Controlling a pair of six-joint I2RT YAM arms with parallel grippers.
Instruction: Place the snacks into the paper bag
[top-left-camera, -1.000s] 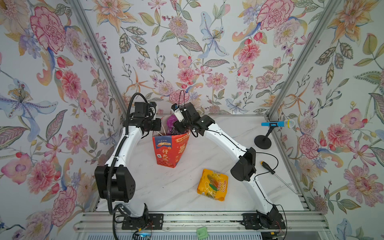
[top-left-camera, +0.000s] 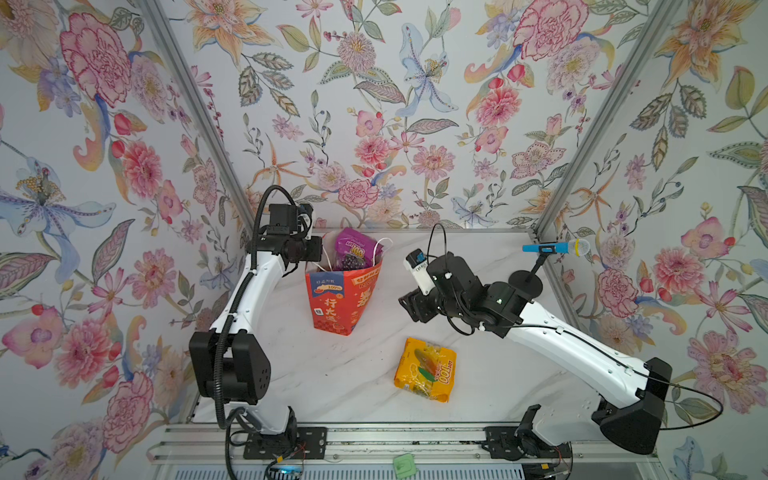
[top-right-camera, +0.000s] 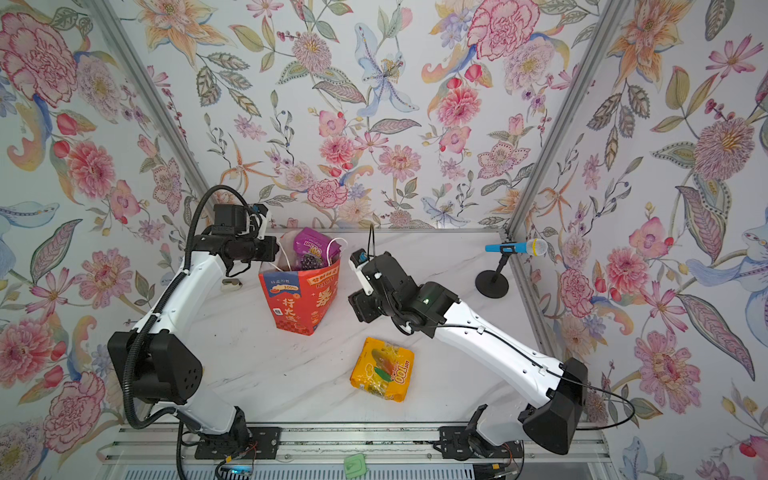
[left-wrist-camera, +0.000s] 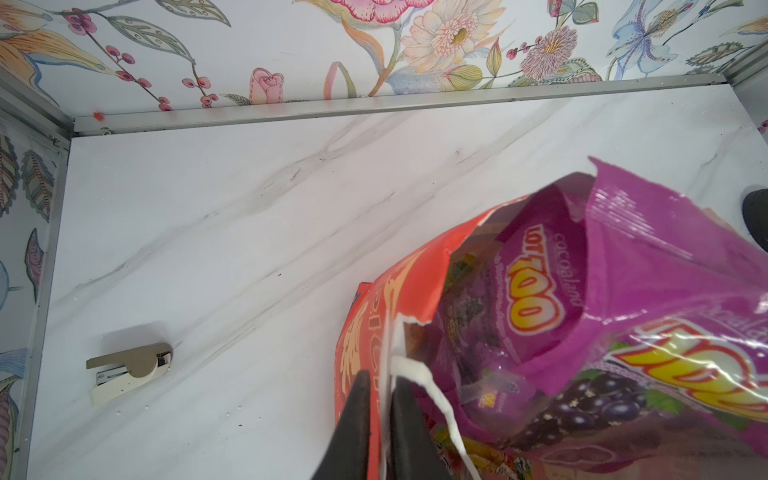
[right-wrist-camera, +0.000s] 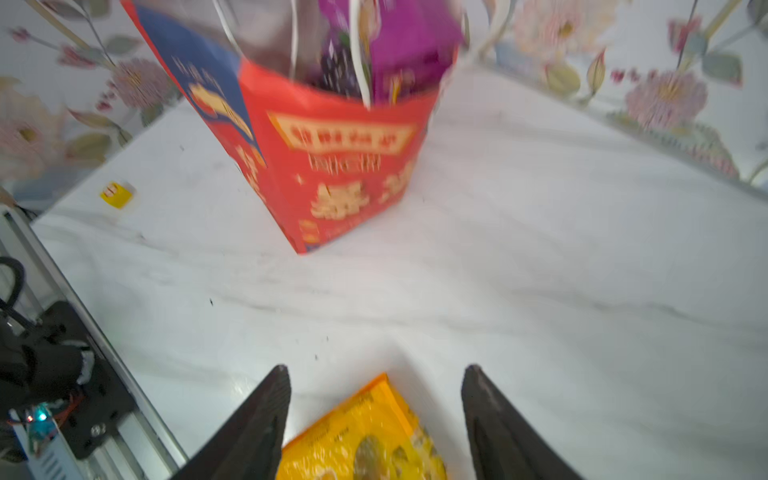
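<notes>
The red paper bag (top-left-camera: 342, 297) stands upright on the left part of the table. A purple snack pack (left-wrist-camera: 632, 352) sits in its mouth, its top end sticking up past the rim. My left gripper is shut on the bag's left edge, by the white handle (left-wrist-camera: 432, 392). On the table in front lies a yellow snack pack (top-left-camera: 425, 369), flat and outside the bag. My right gripper stands open above the table, between bag and yellow pack; nothing is between its fingers, and that pack's corner shows lower down beyond them.
A black stand with a blue device (top-left-camera: 544, 249) is at the back right. A small stapler (left-wrist-camera: 132, 368) lies left of the bag. The table's middle is bare.
My right arm has drawn back from the bag's mouth toward the front right, over the table near the yellow pack. The left arm, bag and yellow pack have not moved.
</notes>
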